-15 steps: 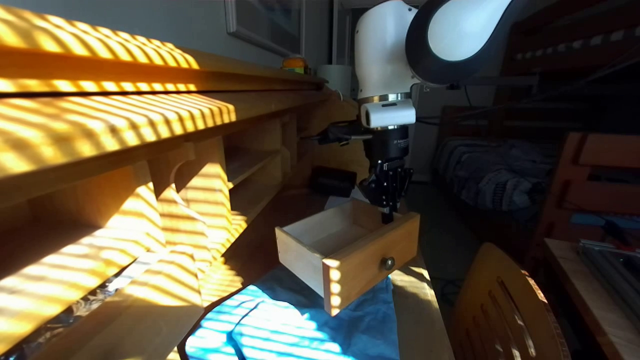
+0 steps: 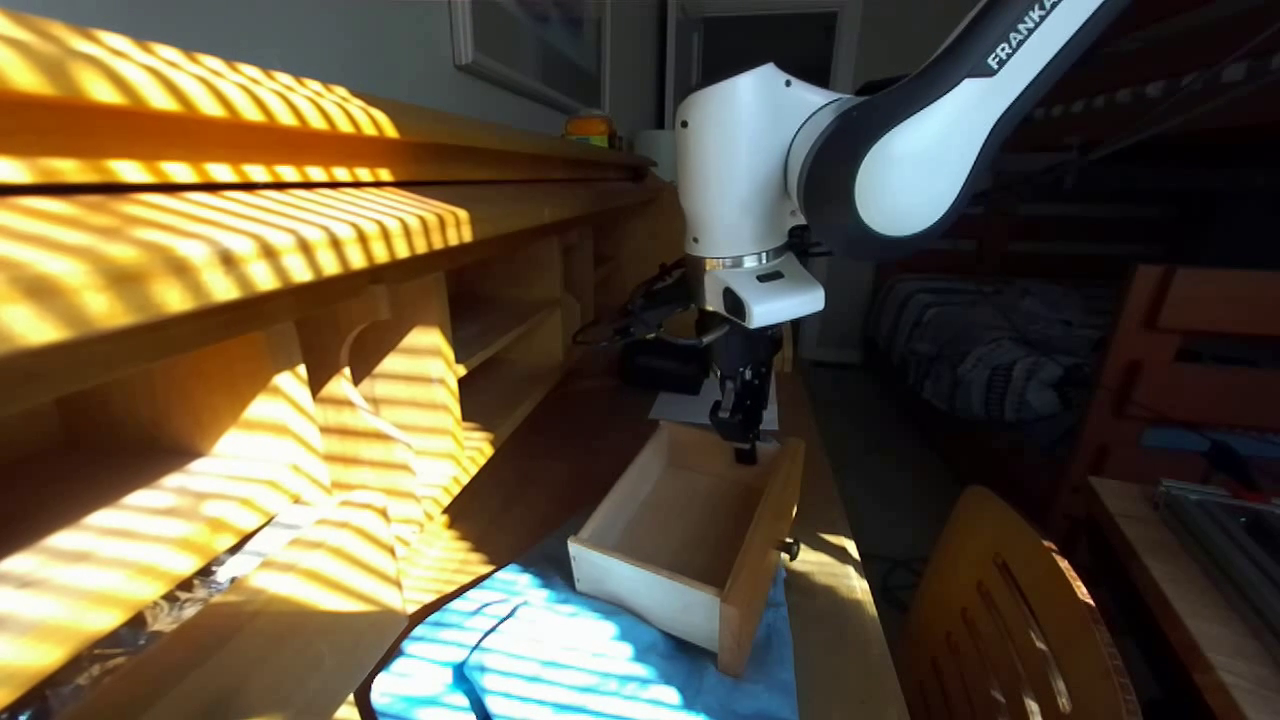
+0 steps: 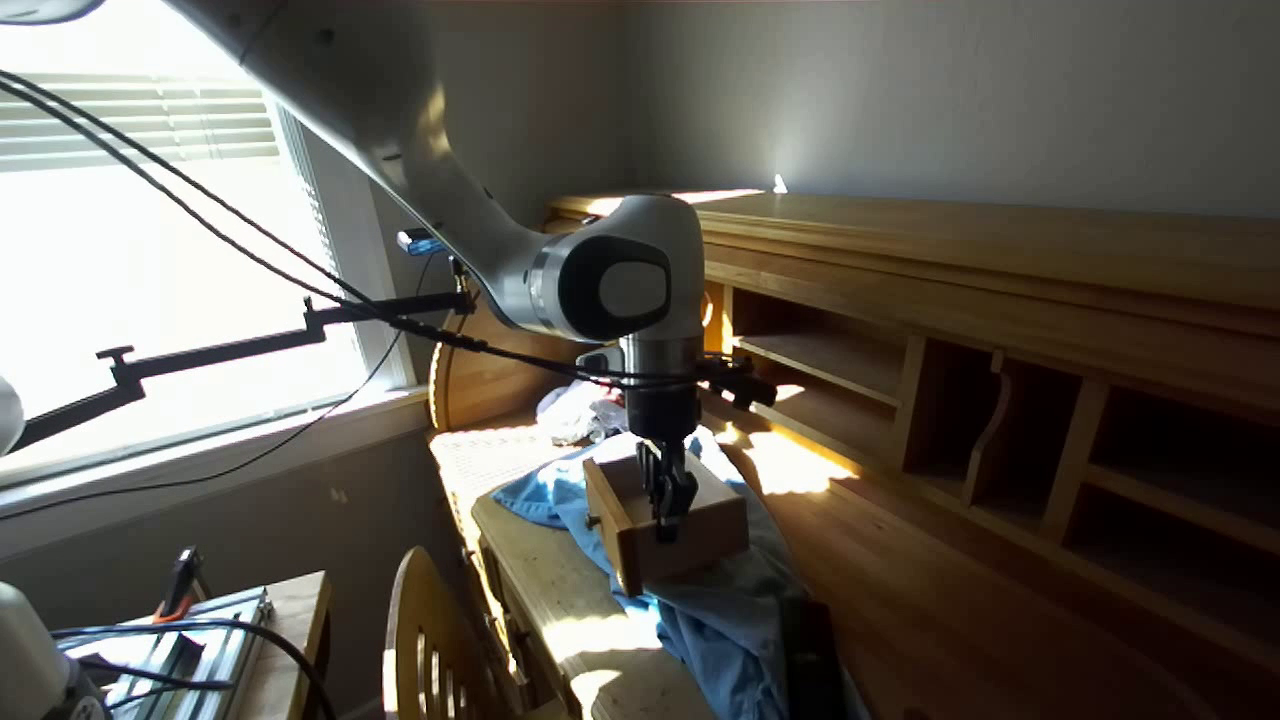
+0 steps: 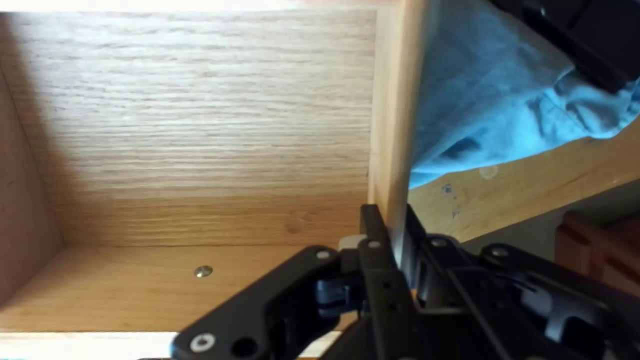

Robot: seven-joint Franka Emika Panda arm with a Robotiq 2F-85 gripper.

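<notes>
A shallow, empty wooden drawer (image 2: 678, 516) with a dark knob (image 2: 789, 548) on its front panel is over the blue cloth on the desk. My gripper (image 2: 746, 454) points down at the drawer's far side wall, near the front panel. That same side wall (image 3: 708, 528) faces exterior view 2, with a finger against its outer face. Seen from the wrist, my gripper is shut on the upright wall (image 4: 400, 120), one finger inside the drawer and one outside. Whether the drawer's base touches the cloth cannot be made out.
The blue cloth (image 2: 528, 654) spreads over the desk top. Shelves and cubbies (image 3: 1008, 420) line the desk's back. A wooden chair (image 2: 1020, 612) stands by its front edge, and a dark object (image 2: 666, 365) sits beyond the drawer.
The drawer has turned, and its knob side now faces more to the right. The gripper has moved slightly left and turned, still at the drawer; the arm's pose has shifted too.
</notes>
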